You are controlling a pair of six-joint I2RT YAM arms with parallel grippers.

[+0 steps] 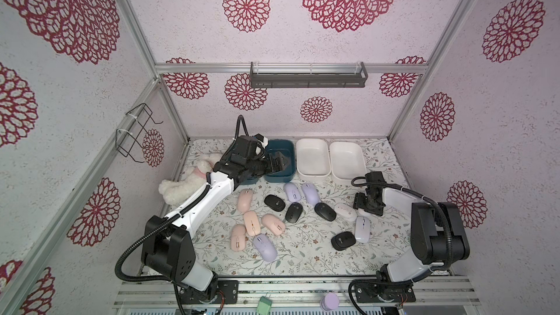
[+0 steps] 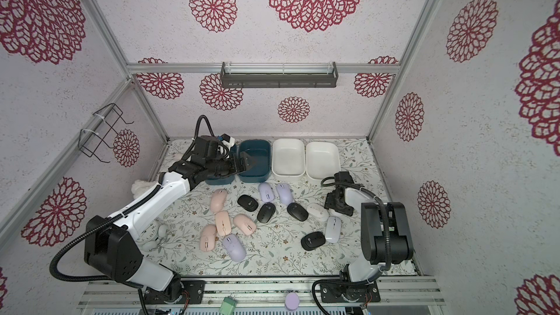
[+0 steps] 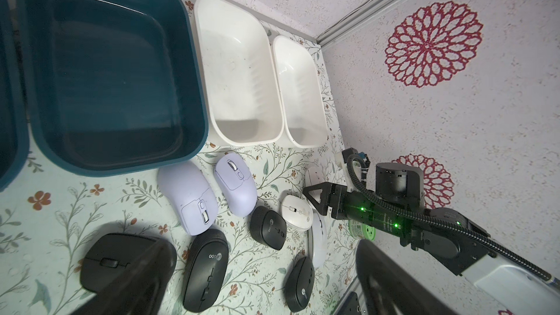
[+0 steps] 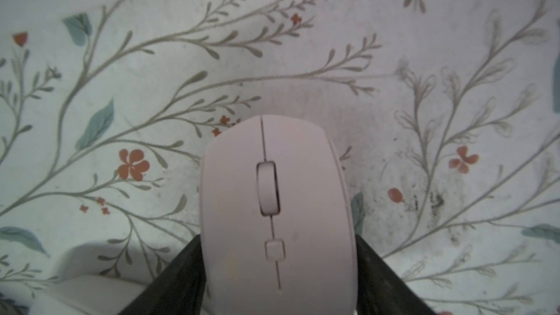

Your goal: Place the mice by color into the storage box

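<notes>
Black, pink, lavender and white mice lie on the floral table; a lavender mouse (image 1: 310,193) and a black mouse (image 1: 325,211) are near the middle. My right gripper (image 1: 367,206) is low at the right, its fingers either side of a white mouse (image 4: 277,210) in the right wrist view; whether they touch it is unclear. Another white mouse (image 1: 345,211) lies beside it. My left gripper (image 1: 275,163) stands open above the teal box (image 3: 116,75), nothing between its fingers.
Two white boxes (image 1: 312,157) (image 1: 348,160) stand at the back, beside two teal boxes. A plush toy (image 1: 175,189) lies at the left. The front middle of the table has free room.
</notes>
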